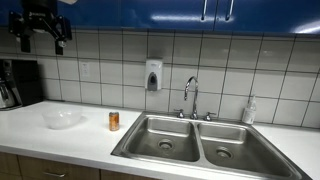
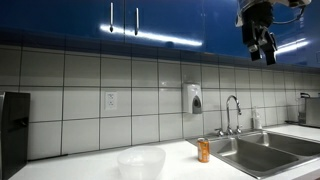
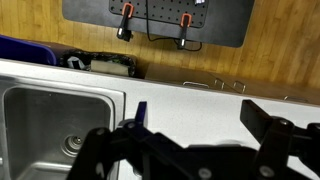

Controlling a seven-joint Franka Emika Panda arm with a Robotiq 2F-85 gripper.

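Observation:
High above the left part of the counter hangs my gripper (image 1: 43, 44), open and empty, well clear of everything below. Its dark fingers (image 3: 268, 128) stand wide apart in the wrist view. A translucent white bowl (image 1: 62, 117) rests on the counter, and exterior view 2 shows the same bowl (image 2: 141, 162) near its bottom edge. To the right of it stands an orange can (image 1: 114, 121), upright, between bowl and sink; the can (image 2: 203, 150) shows close to the sink edge from the other side. In the wrist view I cannot make out the can.
A double steel sink (image 1: 166, 146) with a faucet (image 1: 194, 92) fills the counter's right half. A soap bottle (image 1: 249, 110) stands behind it, and a dispenser (image 1: 153, 74) hangs on the tiles. Blue cabinets (image 1: 170, 14) overhang the counter. White counter (image 1: 85, 146) lies bare in front of bowl and can.

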